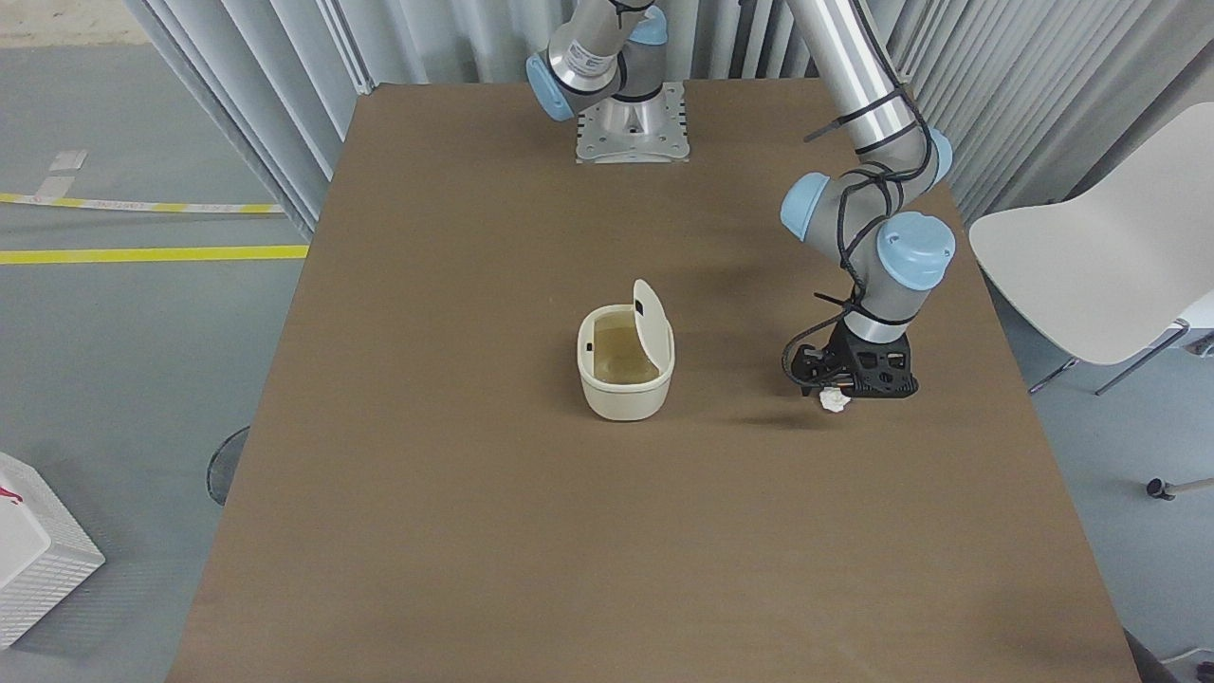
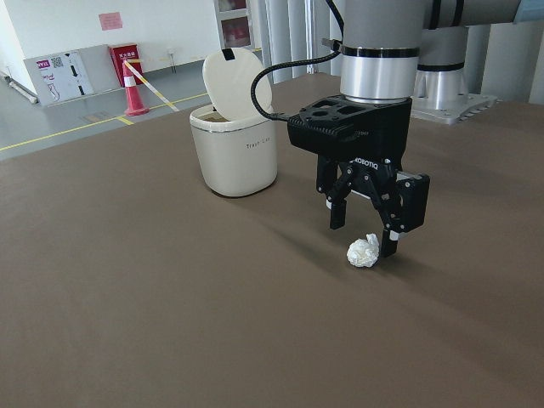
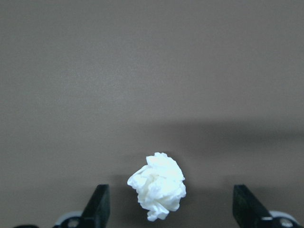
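Observation:
A crumpled white paper ball (image 3: 156, 185) (image 2: 362, 252) (image 1: 832, 400) lies on the brown table. My black gripper hangs just above it, open, its two fingers on either side of the ball in the wrist view. In the front view the gripper body partly hides the ball. A cream lidded bin (image 1: 616, 389) (image 2: 235, 161), its lid raised, stands to the gripper's left in the front view.
The table (image 1: 512, 512) is otherwise clear, with wide free room in front and to the left. The arm's base plate (image 1: 603, 142) is at the back edge. A white chair (image 1: 1093, 250) stands beside the right edge.

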